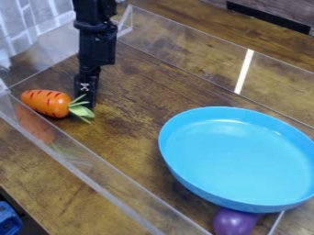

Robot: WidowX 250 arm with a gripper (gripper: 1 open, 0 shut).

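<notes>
My black gripper (84, 92) reaches down from the top left to just behind an orange toy carrot (47, 102) with green leaves, which lies at the left of the enclosure. The gripper's tips are low by the carrot's leafy end and partly hidden by it; I see nothing clearly held between them. A large blue plate (233, 151) fills the right side.
A purple round object (233, 221) sits at the bottom right, below the plate. Clear plastic walls (123, 193) border the wooden surface (147, 83). The middle and back are clear. A blue item (7, 218) lies outside at the bottom left.
</notes>
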